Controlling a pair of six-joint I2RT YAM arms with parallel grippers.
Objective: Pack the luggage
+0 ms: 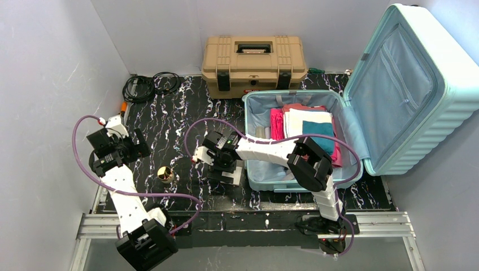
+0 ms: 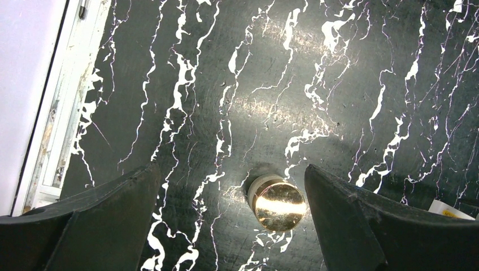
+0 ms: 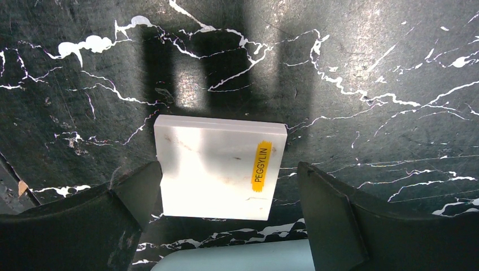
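Note:
The open pale-blue suitcase [image 1: 254, 113] holds folded pink, white and teal clothes [image 1: 318, 135]. My right gripper hangs open over a flat white box [image 3: 209, 164] with a yellow PEGGYLIN label, lying on the black table beside the suitcase; no grip on it shows. My left gripper is open above the table at the left. A gold cylinder [image 2: 278, 206] stands on the table between its fingers in the left wrist view, below them, also seen in the top view.
A tan toolbox [image 1: 254, 62] stands at the back, with a coiled black cable [image 1: 138, 90] left of it. The suitcase lid [image 1: 412, 90] leans open to the right. The table's middle-left is mostly clear [image 1: 169, 124].

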